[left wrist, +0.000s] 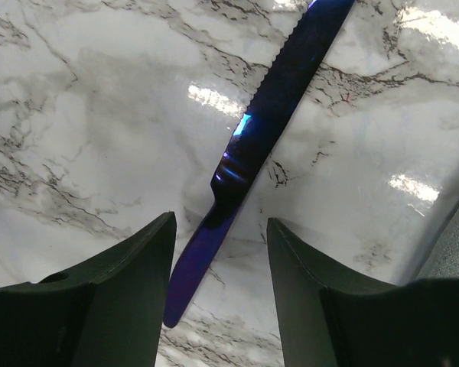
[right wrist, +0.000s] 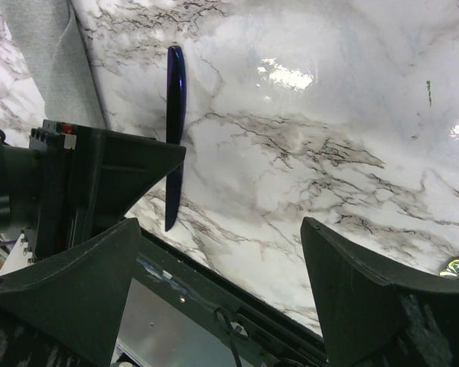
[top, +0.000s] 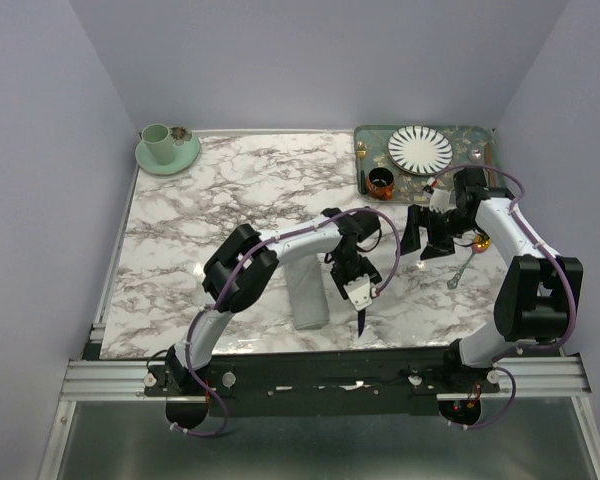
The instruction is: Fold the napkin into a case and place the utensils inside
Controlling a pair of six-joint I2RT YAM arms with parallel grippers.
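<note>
The grey napkin (top: 307, 292), a narrow folded strip, lies left of centre on the marble table, partly under my left arm. Just right of it lies a dark blue knife (left wrist: 249, 149), flat on the marble. Over its handle end hovers my left gripper, part open, the handle showing between the fingers but not clasped. Seen from the right wrist, the left gripper covers the knife's (right wrist: 174, 92) middle. My right gripper stands open above bare marble, right of the knife. A gold-and-green utensil (top: 470, 260) lies beneath the right arm.
A green tray (top: 393, 140) at the back right holds a striped plate (top: 420, 150), a copper mug (top: 380, 182) and several utensils. A green cup (top: 159, 142) stands on a saucer at the back left. The left and back middle marble is clear.
</note>
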